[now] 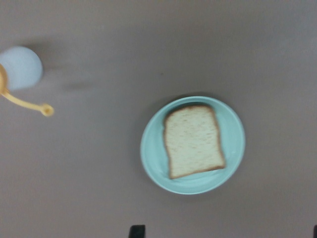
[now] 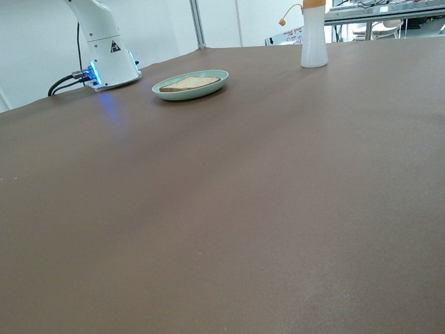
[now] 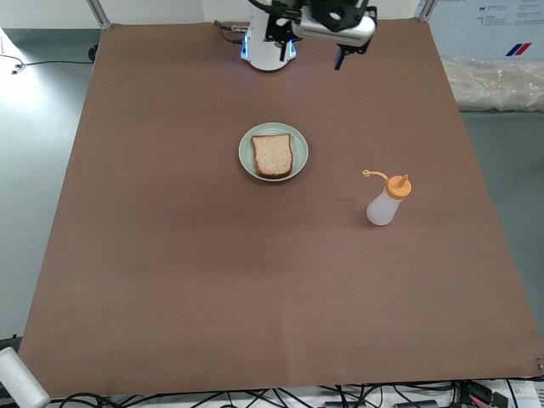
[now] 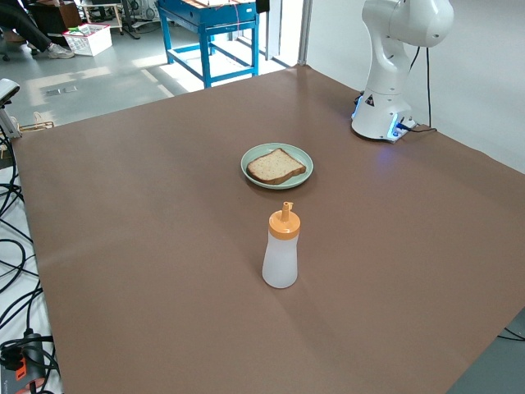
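Observation:
A slice of bread (image 3: 272, 155) lies flat on a pale green plate (image 3: 298, 162) in the middle of the brown table. A squeeze bottle (image 3: 383, 208) with an orange cap and tethered tip cover stands to the right of the plate in the left camera view. My gripper (image 3: 308, 58) is raised near the robot base at the back of the table, apart from both. In the wrist view the plate (image 1: 230, 144) and bottle (image 1: 22, 67) lie below; two dark fingertips, wide apart, show at the bottom edge, with nothing between them.
The brown table (image 4: 164, 287) is otherwise clear. The robot's white base (image 4: 381, 119) sits at its back edge. Cables and equipment lie beyond the table's edge.

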